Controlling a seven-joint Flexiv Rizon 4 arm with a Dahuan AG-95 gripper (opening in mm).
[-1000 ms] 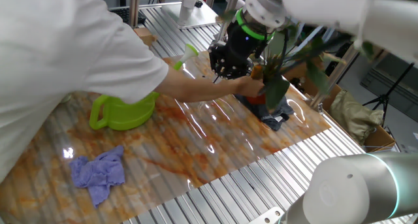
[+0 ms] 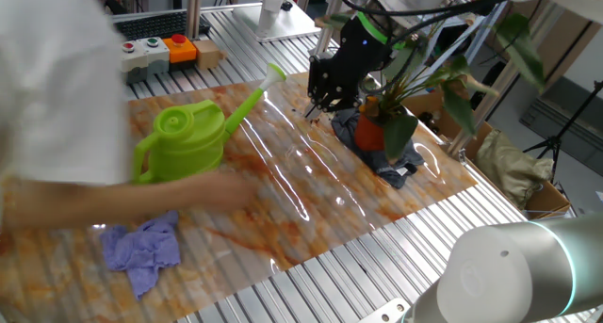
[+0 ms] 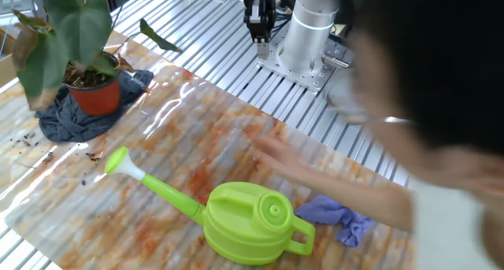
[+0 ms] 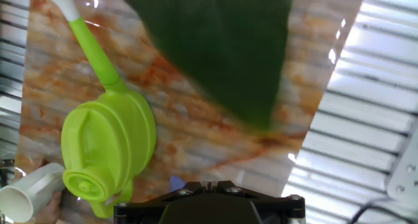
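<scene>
My black gripper [image 2: 316, 106] hangs over the table, seen in front of the potted plant's left side in exterior view 1. Its fingertips [image 4: 225, 184] meet at the bottom of the wrist view; nothing shows between them. A green watering can [image 3: 248, 223] stands on the marbled sheet, its long spout pointing toward the plant's side. The plant's orange pot [image 3: 98, 97] rests on a dark grey cloth [image 3: 59, 120]. One big leaf [image 4: 222, 48] fills the upper middle of the wrist view. A crumpled purple cloth [image 2: 141, 252] lies near the can.
A person's blurred arm [image 2: 122, 202] reaches across the table in front of the can. A white cylinder [image 4: 29, 192] shows beside a hand at the wrist view's left edge. Control boxes [image 2: 179, 48] stand at the back. Much of the marbled sheet [image 2: 311, 205] is bare.
The person's hand has left the plant pot and swung left, uncovering the can's top and the control boxes. My gripper has shifted slightly; the pot and purple cloth look unmoved.
</scene>
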